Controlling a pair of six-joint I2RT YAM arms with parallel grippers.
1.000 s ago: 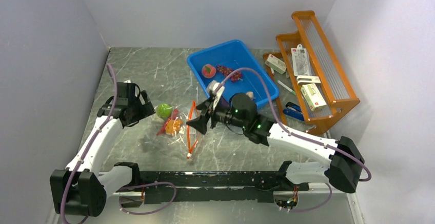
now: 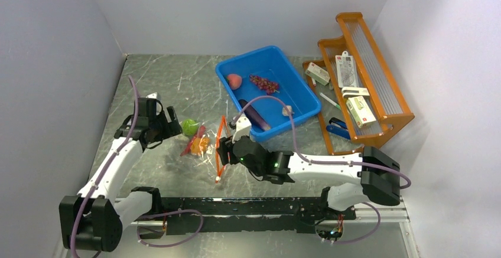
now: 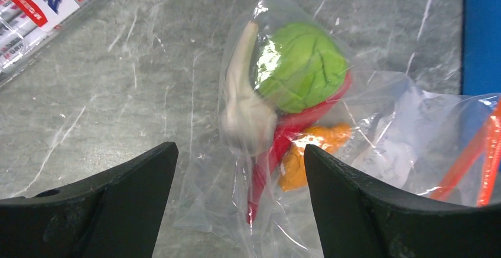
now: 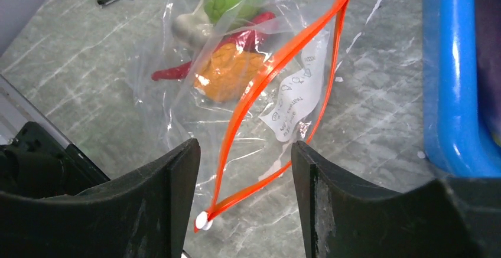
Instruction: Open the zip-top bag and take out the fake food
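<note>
A clear zip bag (image 3: 378, 169) with an orange zipper (image 4: 260, 87) lies on the marble surface, its zipper edges apart. Inside show green lettuce (image 3: 302, 63), a pale bulb vegetable (image 3: 248, 116), a red pepper (image 3: 269, 157) and an orange piece (image 4: 227, 75). My left gripper (image 2: 172, 122) is open above the bag's left side, nothing between its fingers. My right gripper is open over the zipper end of the bag, the zipper lying below between its fingers in view, not visibly held.
A blue bin (image 2: 267, 54) behind holds a peach, grapes, an eggplant and garlic. A wooden rack (image 2: 387, 116) with boxes stands at the right. A clear pack (image 3: 41, 16) of markers lies left of the bag.
My right gripper has come down toward the front, over the bag's zipper end, from higher by the bin. My left gripper has shifted slightly right.
</note>
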